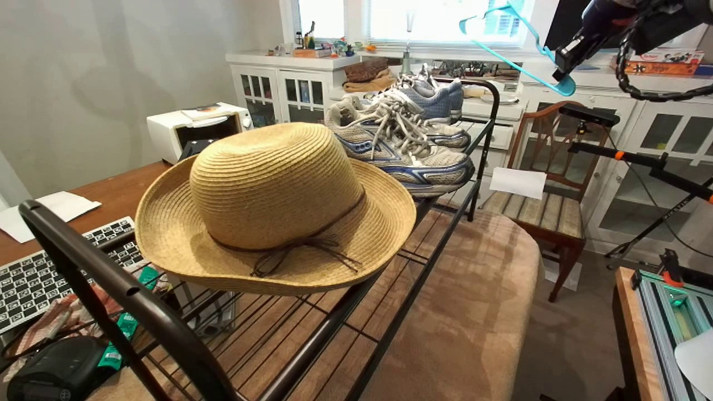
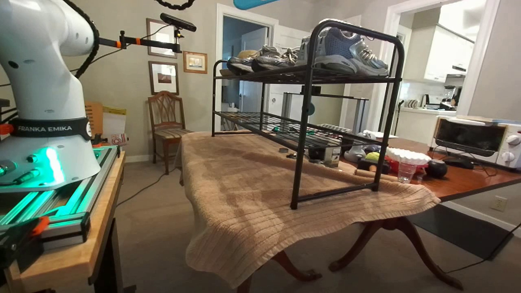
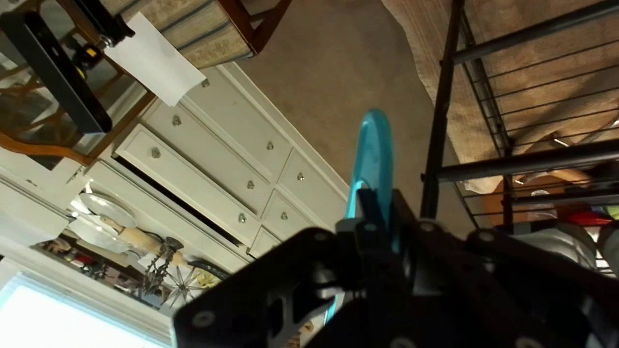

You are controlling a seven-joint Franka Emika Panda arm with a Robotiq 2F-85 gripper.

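Observation:
My gripper (image 1: 563, 72) is up at the top right of exterior view 1, shut on one end of a light-blue plastic hanger (image 1: 502, 59). The rest of the hanger reaches out to the left in the air, before the bright window. In the wrist view a rounded blue end of the hanger (image 3: 374, 151) sticks out past the dark fingers, with the floor and white drawers behind it. Only a sliver of blue hanger (image 2: 254, 4) shows at the top edge of exterior view 2; the gripper is out of that view.
A black two-tier rack (image 2: 306, 112) stands on a towel-covered table (image 2: 229, 171). Its top shelf carries a straw hat (image 1: 277, 194) and grey-blue running shoes (image 1: 408, 143). A wooden chair (image 1: 535, 207) and a camera on a stand (image 1: 591, 115) are off to the right.

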